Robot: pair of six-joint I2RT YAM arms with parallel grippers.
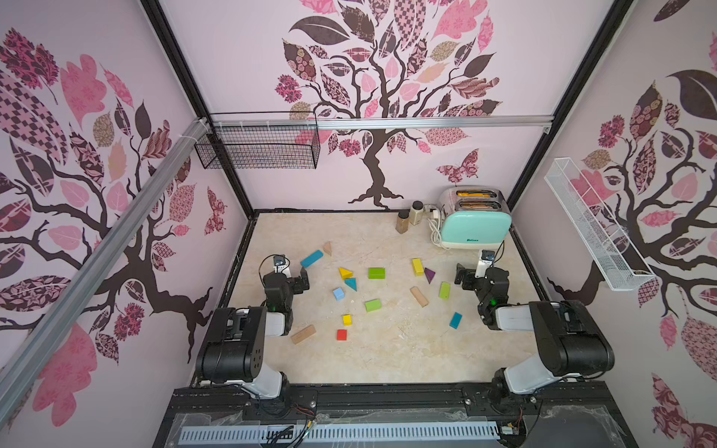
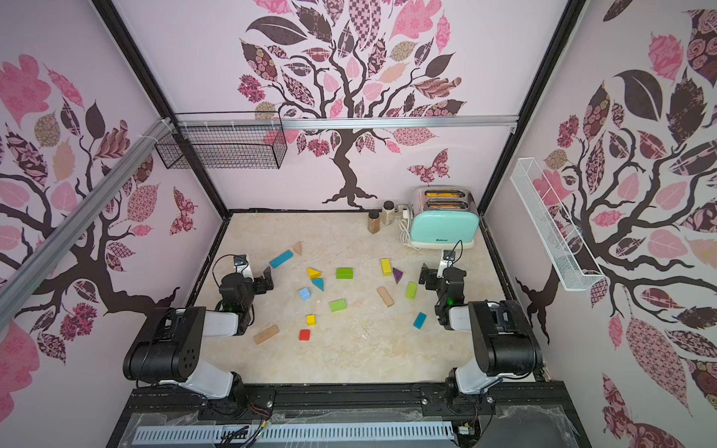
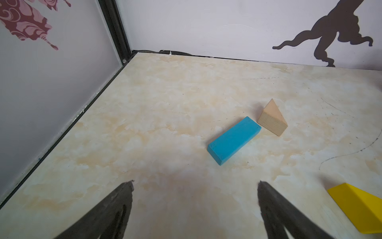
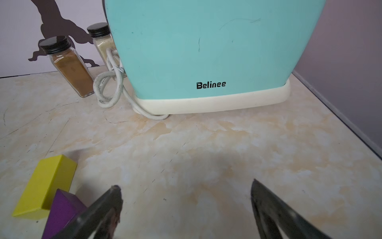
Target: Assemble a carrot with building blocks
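Note:
Blocks lie scattered and apart over the middle of the table. Among them are green blocks (image 1: 376, 273), a yellow triangle (image 1: 345, 273), a blue triangle (image 1: 351, 284), a yellow bar (image 1: 417, 266), a purple triangle (image 1: 429, 275), a red block (image 1: 341, 335) and a small yellow block (image 1: 346, 319). My left gripper stands open and empty, with a long blue bar (image 3: 234, 140) and a wooden triangle (image 3: 273, 118) beyond its fingers. My right gripper is also open and empty, the purple triangle close beside its left finger in the right wrist view.
A turquoise toaster (image 4: 214, 51) with a loose white cord (image 4: 105, 89) stands at the back right, beside two spice jars (image 4: 73, 69). Wooden bars (image 1: 419, 296) and a blue block (image 1: 455, 320) lie elsewhere. Bare table stretches along the front and back left.

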